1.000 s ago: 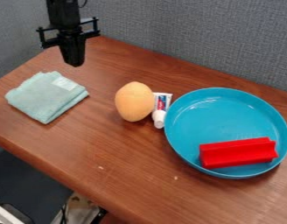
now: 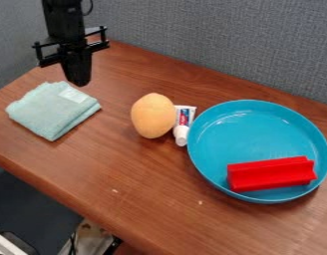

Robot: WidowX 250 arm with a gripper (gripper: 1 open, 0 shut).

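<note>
My gripper (image 2: 77, 70) is at the upper left, black, pointing down just behind and above a folded pale mint cloth (image 2: 53, 110); it looks shut, with nothing visible between its fingers. An orange oval object (image 2: 153, 115) stands mid-table, beside a white toothpaste tube (image 2: 182, 127). To the right, a blue plate (image 2: 253, 134) holds a red oblong object (image 2: 270, 173).
The wooden table (image 2: 153, 199) has free room at the front middle and at the back centre. A grey padded wall runs behind it, and its left front edge drops to a dark floor.
My gripper has shifted slightly left and down toward the cloth. The objects on the table have not moved.
</note>
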